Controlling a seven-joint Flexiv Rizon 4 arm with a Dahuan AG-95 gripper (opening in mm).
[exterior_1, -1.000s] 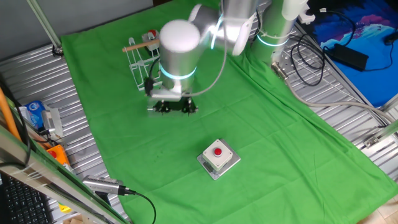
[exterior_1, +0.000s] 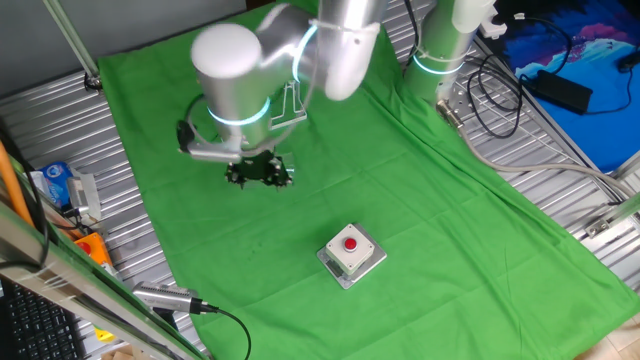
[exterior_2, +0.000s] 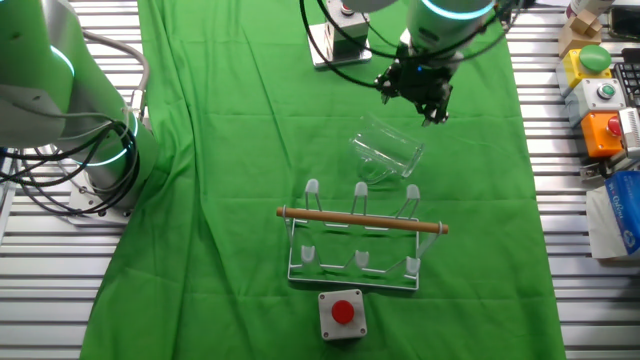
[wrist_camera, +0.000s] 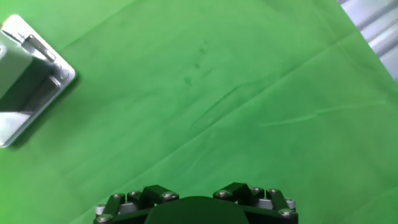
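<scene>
In exterior view 2 a clear glass mug (exterior_2: 388, 148) lies on its side on the green cloth, its handle toward the rack. My gripper (exterior_2: 410, 105) hangs above and beside it, with its fingers spread and nothing visible between them. Exterior view 1 shows the gripper (exterior_1: 259, 172) near the cloth's left part, with a bit of the clear mug (exterior_1: 289, 162) showing beside it. The wrist view has the gripper at its lower edge, over bare cloth; no mug appears there. A white wire rack (exterior_2: 355, 262) with a wooden bar (exterior_2: 362, 218) stands near the mug.
A red button box (exterior_1: 350, 250) on a metal plate sits mid-cloth; its plate (wrist_camera: 62, 73) enters the wrist view at left. Another red button box (exterior_2: 342, 315) stands beyond the rack. Several button boxes line the table's side. Cloth right of centre is clear in exterior view 1.
In exterior view 1 the arm and gripper have shifted left and slightly up the picture. The arm now covers most of the rack, and the clear mug shows on the gripper's other side.
</scene>
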